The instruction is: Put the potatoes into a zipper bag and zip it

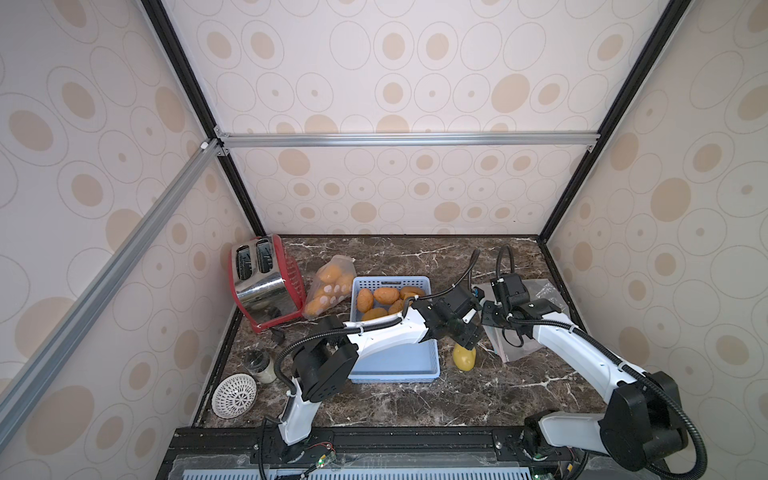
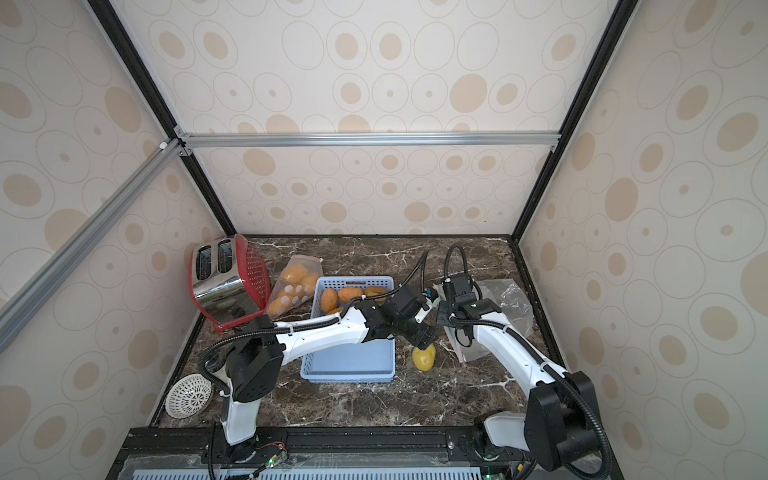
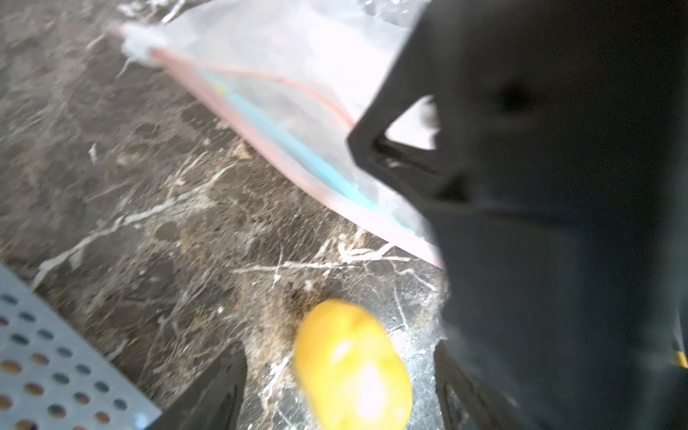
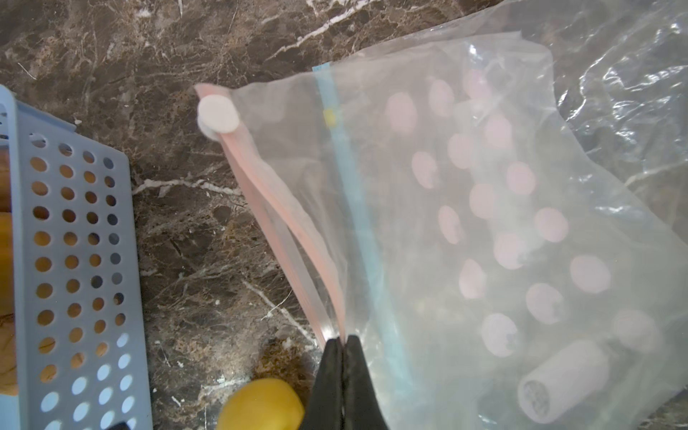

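Observation:
A clear zipper bag [image 4: 466, 215] with pink and blue zip strips and a white slider lies flat on the right of the counter. My right gripper is shut at the bag's pink strip edge. A lone yellow potato [image 3: 352, 362] sits on the counter between basket and bag; my left gripper hangs over it with its fingers parted either side. Several more potatoes [image 1: 386, 295] are in a light blue basket [image 1: 392, 368]. A filled bag of potatoes [image 1: 329, 284] lies left of the basket.
A red and steel toaster [image 1: 268, 292] stands at the back left. A jar [image 1: 260, 366] and a white perforated round dish [image 1: 233, 396] are at the front left. The counter is otherwise clear in front of the potato and along the back.

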